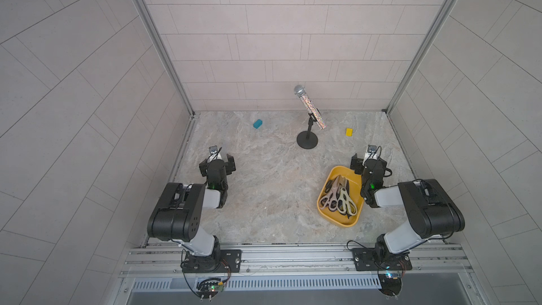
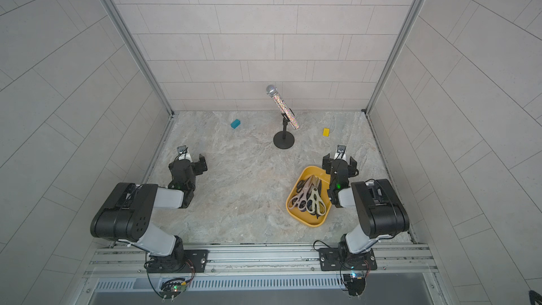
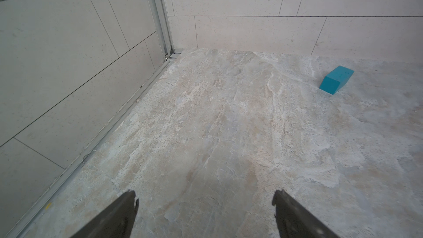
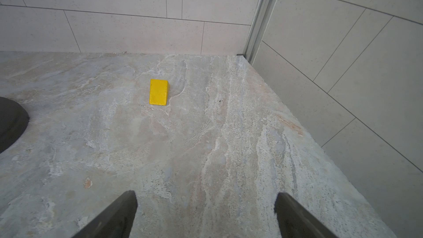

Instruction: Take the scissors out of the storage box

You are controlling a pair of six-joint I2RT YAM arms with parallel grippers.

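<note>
Several scissors with pale pinkish and cream handles [image 1: 346, 205] lie heaped in the yellow storage box [image 1: 345, 223] at the front right of the table. Over the right edge of that box reaches my right arm, its gripper open and empty, pointing toward the back wall. Far from the box, on the left side, my left gripper is also open with bare table between its fingers. Neither wrist view shows the box or the scissors. In the top right view the scissors [image 2: 311, 202] overlap one another, so their lower parts are hidden.
A microphone [image 1: 311, 110] leans on a stand with a round black base [image 1: 307, 140] at the back centre. A blue block [image 1: 257, 123] lies back left, a yellow block [image 1: 349, 132] back right. The table's middle is clear.
</note>
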